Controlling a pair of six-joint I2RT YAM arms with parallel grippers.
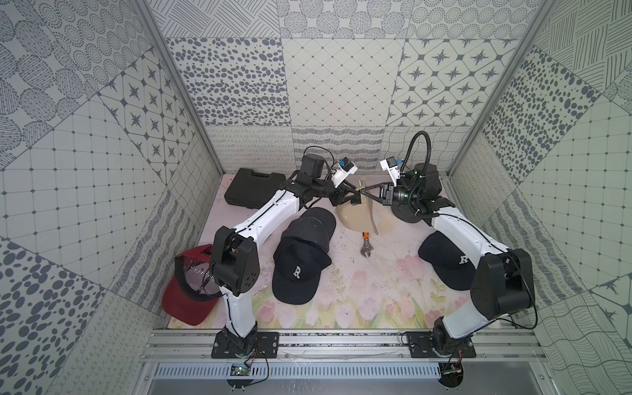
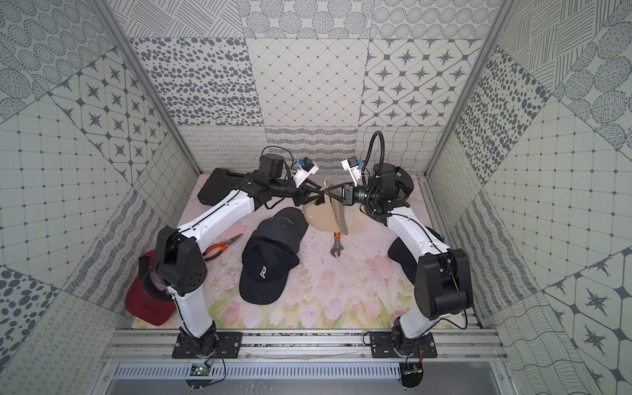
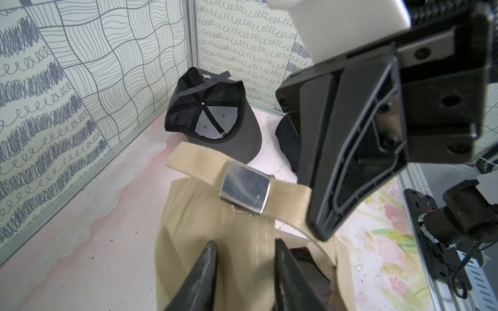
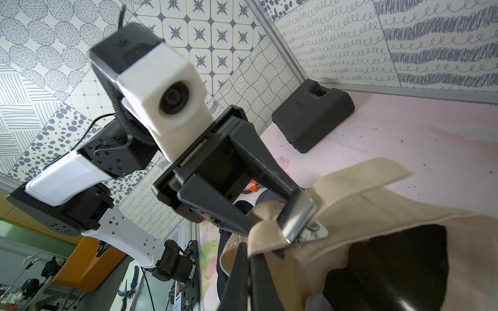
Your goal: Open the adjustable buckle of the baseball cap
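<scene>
The tan cap (image 1: 355, 218) is at the back middle of the table, its strap raised between the two grippers. A silver buckle (image 3: 244, 187) sits on the strap, and a loose strap end (image 4: 363, 178) sticks out past it. My right gripper is shut on the tan strap (image 3: 291, 201) beside the buckle. Close to the buckle, my left gripper is part open, its two fingers apart. In the right wrist view its fingers (image 4: 267, 163) reach to the buckle and strap from either side. Whether they touch the buckle cannot be told.
Dark caps (image 1: 299, 253) lie left of the middle, and another dark cap (image 1: 451, 258) is at the right. A red cap (image 2: 150, 296) is far left. A black case (image 1: 253, 187), orange-handled pliers (image 2: 222, 247) and a wrench (image 1: 366, 245) are also on the table. The front middle is clear.
</scene>
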